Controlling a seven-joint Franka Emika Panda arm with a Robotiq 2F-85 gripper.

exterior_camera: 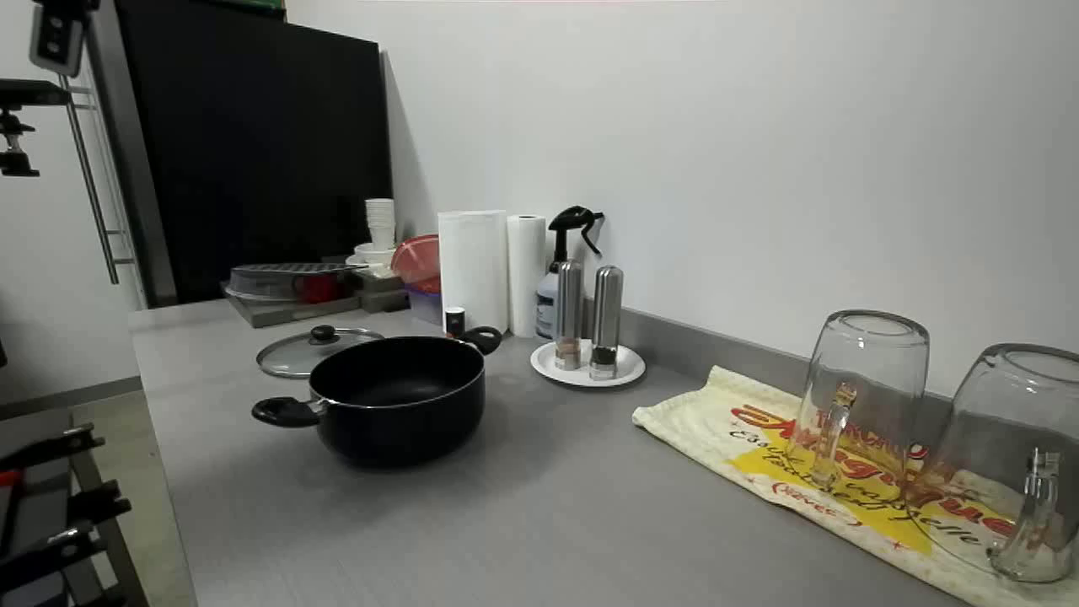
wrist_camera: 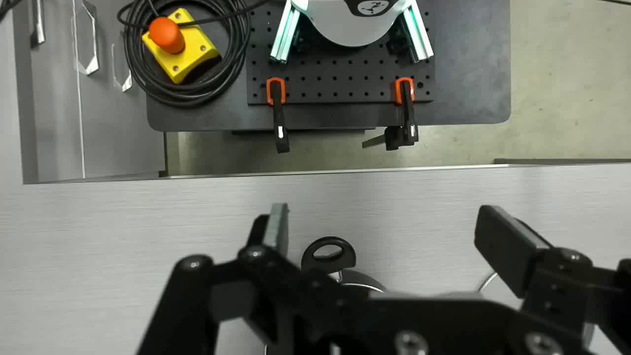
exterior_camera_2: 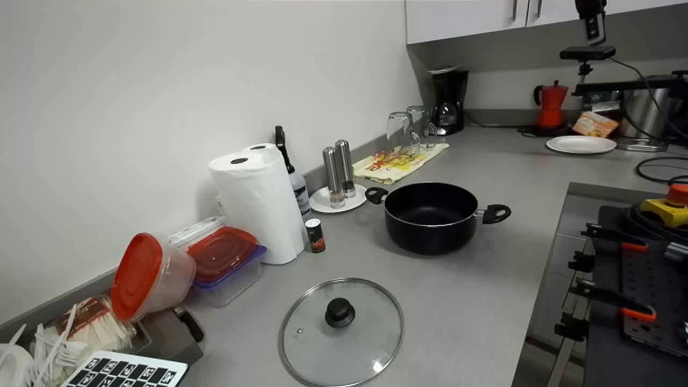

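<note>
A black two-handled pot [exterior_camera: 399,420] stands uncovered on the grey counter, and its inside looks empty as far as it shows. Its glass lid [exterior_camera_2: 342,348], with a black knob, lies flat on the counter a short way from the pot. From above, in the wrist view, one pot handle [wrist_camera: 329,254] shows below my gripper, whose fingers are spread wide with nothing between them. My gripper's own body covers most of the pot and lid there. Both exterior views show a fingertip.
Salt and pepper mills [exterior_camera_2: 338,174] stand on a white plate [exterior_camera_2: 320,200] by the wall. Paper towel rolls [exterior_camera: 473,268], a small spice jar [exterior_camera_2: 314,235] and plastic containers [exterior_camera_2: 226,261] line the back. Upturned glass mugs [exterior_camera: 860,405] rest on a cloth [exterior_camera: 728,415]. The counter's front is clear.
</note>
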